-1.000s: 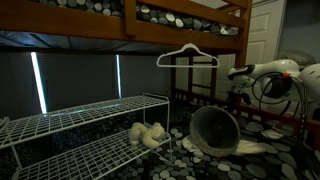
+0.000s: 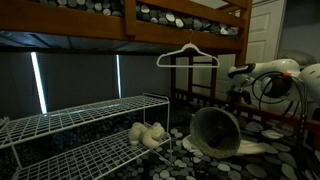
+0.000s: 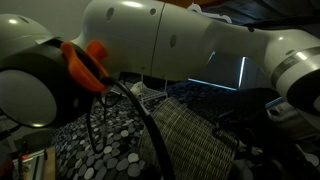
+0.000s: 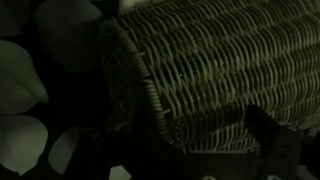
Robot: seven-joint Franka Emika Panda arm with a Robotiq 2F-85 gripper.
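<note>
A wicker basket lies tipped on its side on the bed, its dark mouth facing the camera in exterior view 1. Its woven side fills much of the dim wrist view. My gripper looks open in that view, its dark fingers apart with the basket wall visible in the gap. Whether either finger touches the wicker I cannot tell. Seen from exterior view 1, the gripper is small and dark, just above and behind the basket. In exterior view 2 the arm stands over the basket and hides part of it.
A pale plush toy sits left of the basket by a white wire rack. Something white and soft lies beside the basket. Overhead, a white hanger hangs from the wooden bunk rail.
</note>
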